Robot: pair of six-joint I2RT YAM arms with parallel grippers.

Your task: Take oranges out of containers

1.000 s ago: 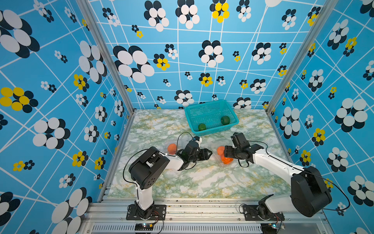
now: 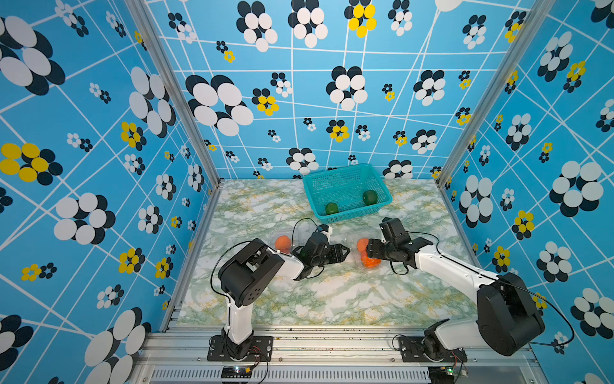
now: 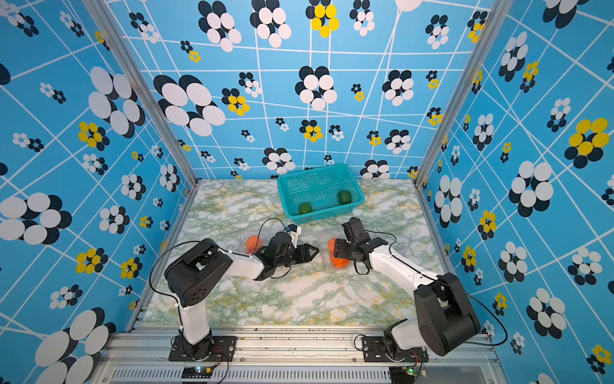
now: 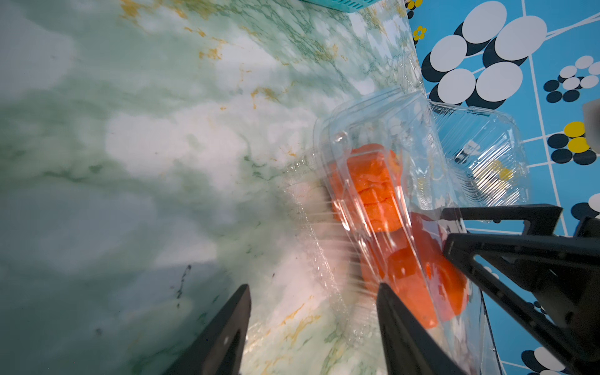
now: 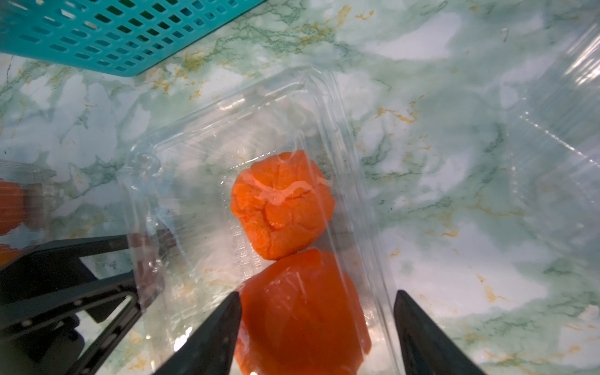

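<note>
A clear plastic container [image 5: 350, 156] lies between my grippers, with an orange [image 5: 281, 203] and a larger, glossy red-orange fruit [image 5: 303, 318] inside. In the top left view, my right gripper is over its right side, open, its fingertips spread across the larger fruit's width. My left gripper [image 2: 345, 252] is open at the container's left side. One of its fingers shows through or just inside the left wall in the right wrist view; I cannot tell which. Behind the left arm, another orange [image 2: 282, 243] sits in a second clear container, partly hidden.
Behind the arms stands a teal basket [image 2: 329, 171] holding two green fruits [image 2: 369, 197]. An empty-looking clear container [image 5: 562, 137] shows at the right edge of the right wrist view. The marble tabletop [image 2: 339, 300] is bare in front.
The left forearm has shifted slightly to the right, its gripper staying nearly in place. The fruit under the right gripper has moved a touch left. The right arm looks still.
</note>
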